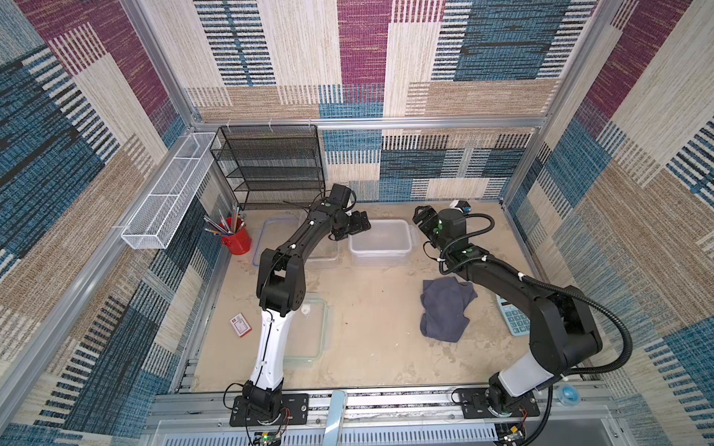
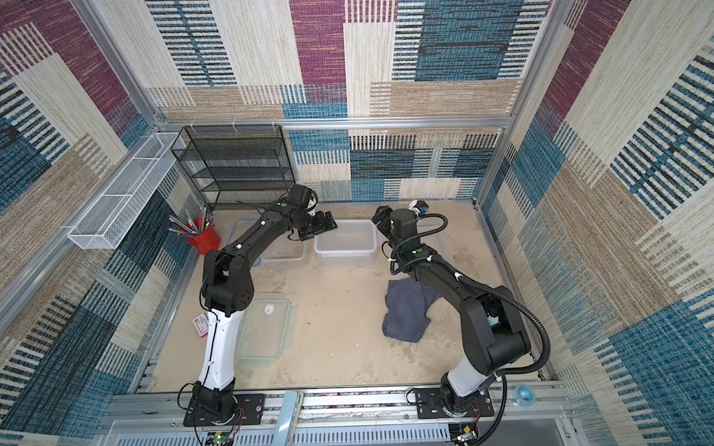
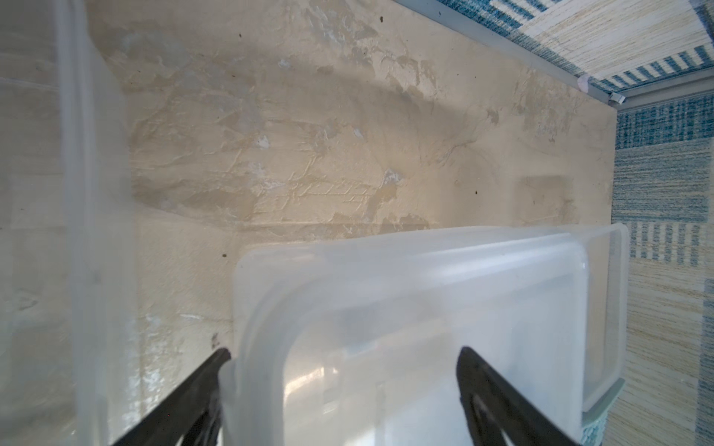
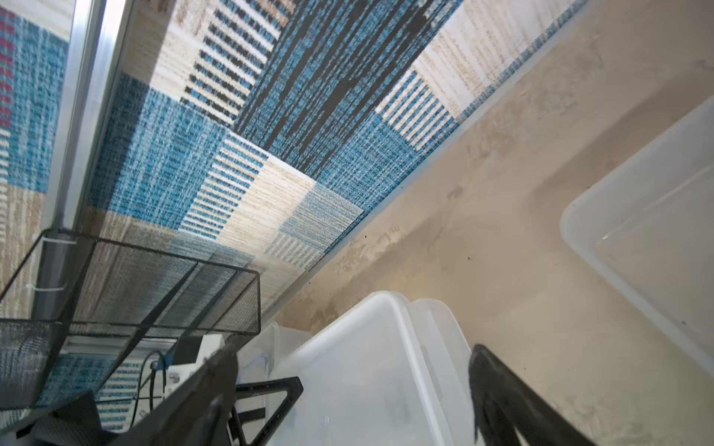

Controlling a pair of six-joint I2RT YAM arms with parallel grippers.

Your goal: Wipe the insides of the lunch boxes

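Observation:
A clear lunch box (image 1: pixel 379 249) stands in the back middle, with another (image 2: pixel 282 256) to its left, partly under the left arm. My left gripper (image 1: pixel 359 221) is open just above the middle box's left edge; its wrist view shows that box's rim (image 3: pixel 416 260) between and beyond the fingers. My right gripper (image 1: pixel 424 217) is open, raised beside the same box's right side; in its wrist view another clear container (image 4: pixel 654 230) lies at the right. A dark grey cloth (image 1: pixel 446 308) lies crumpled at the front right, apart from both grippers.
A green-rimmed container (image 2: pixel 264 327) lies front left near a small card box (image 1: pixel 240 325). A red pen cup (image 1: pixel 236 241), black wire rack (image 1: pixel 264 163) and white basket (image 1: pixel 167 193) are at left and back. A calculator (image 1: pixel 514 319) is at the right; the front middle is clear.

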